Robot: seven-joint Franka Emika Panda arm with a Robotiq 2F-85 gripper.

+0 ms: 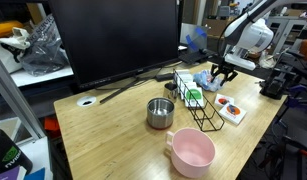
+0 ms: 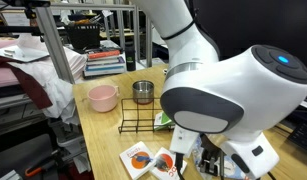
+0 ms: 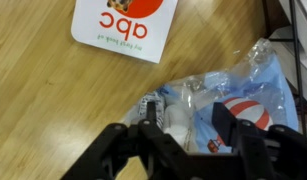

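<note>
A clear plastic bag with blue and red-and-white print lies on the wooden table at the right of the wrist view. My gripper is over its near part, with fingers apart and some crumpled clear and white plastic showing between them. Whether the fingers touch the plastic cannot be told. From the first exterior view, the gripper is low at the table's far end, beside the bluish bag. In the second exterior view the white arm covers much of that area.
White picture cards lie flat nearer the camera. A black wire rack with packets stands beside them. A metal pot and pink pot stand farther along. The table's left part is clear.
</note>
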